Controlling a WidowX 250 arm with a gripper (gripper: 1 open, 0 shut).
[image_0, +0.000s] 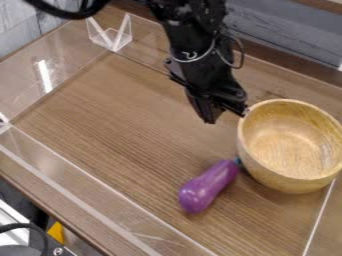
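Note:
My black gripper (211, 108) reaches down from the top middle, its tip low over the wooden board just left of the bowl's upper rim; its fingers look closed, with nothing seen between them. A beige bowl (286, 145) stands at the right. A purple eggplant (209, 187) lies on the board below the gripper, near the bowl's lower left side.
A clear plastic bracket (110, 32) stands at the back left. The left and middle of the wooden board (100, 130) are clear. The board's edge runs along the lower left, with dark cables beyond it.

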